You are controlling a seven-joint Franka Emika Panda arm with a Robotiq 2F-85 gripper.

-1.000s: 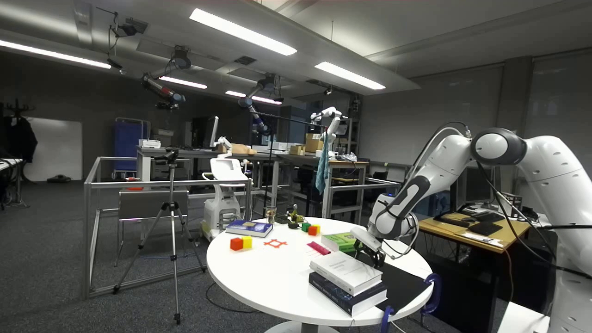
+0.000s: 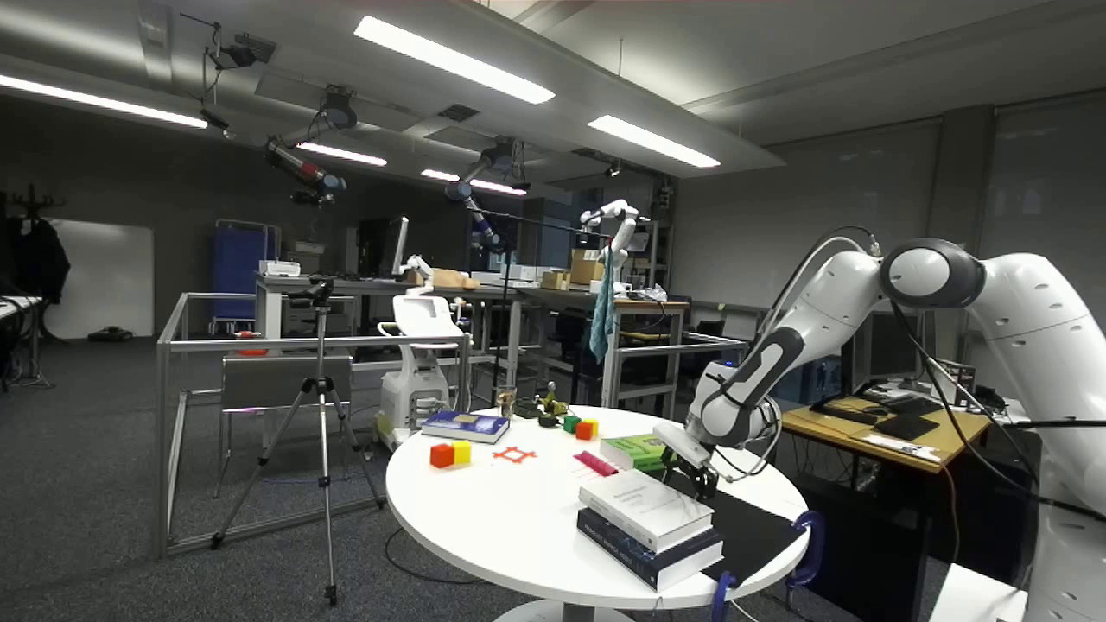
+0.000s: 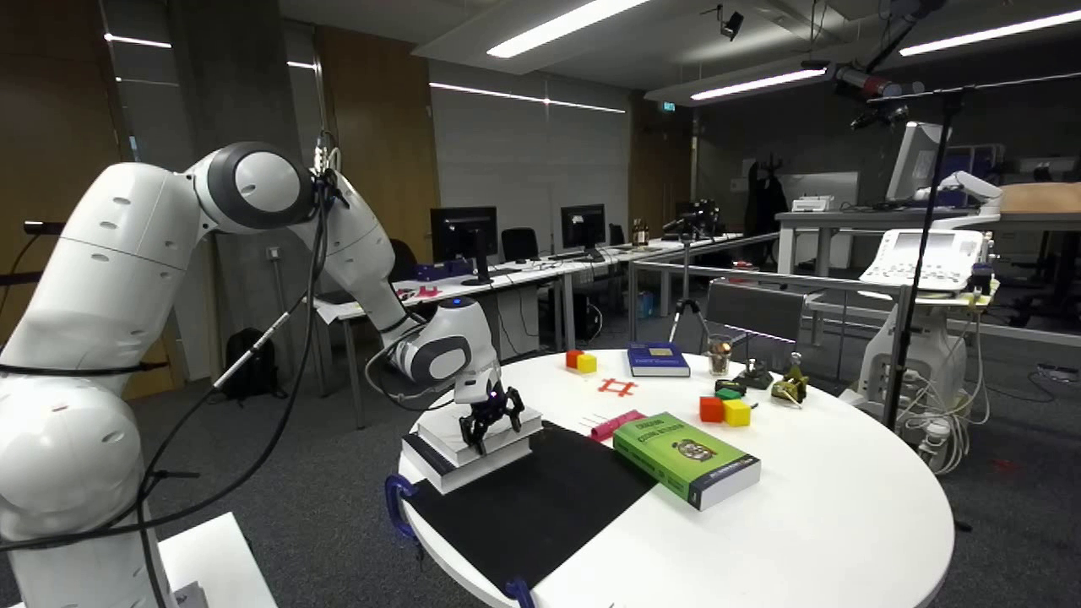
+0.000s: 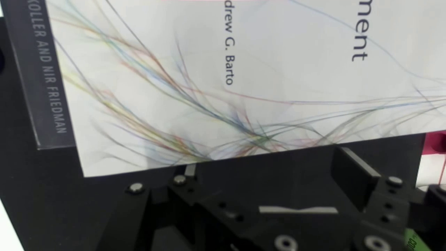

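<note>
A white book (image 4: 284, 75) lies on top of a dark book (image 4: 41, 83), both flat and stacked at the table's edge. My gripper (image 3: 493, 420) is at the side of this stack that faces the green book. In the wrist view my gripper stands open, its two black fingers (image 4: 355, 175) wide apart along the white book's long edge. Only black surface shows between them. Whether the fingers touch the book cannot be told. The green book (image 3: 684, 451) lies flat on the table, apart from the gripper.
A black mat (image 3: 537, 507) covers the table by the stack, held by blue clamps (image 3: 400, 503). A pink object (image 3: 616, 425) lies near the green book. Toy cubes (image 3: 724, 410), a blue book (image 3: 658, 359) and a red frame (image 3: 617, 387) are farther off. The white table's (image 3: 811, 517) front is clear.
Compared with a second ago, the gripper and wrist sit almost the same, with at most a very slight shift. The books have not moved.
</note>
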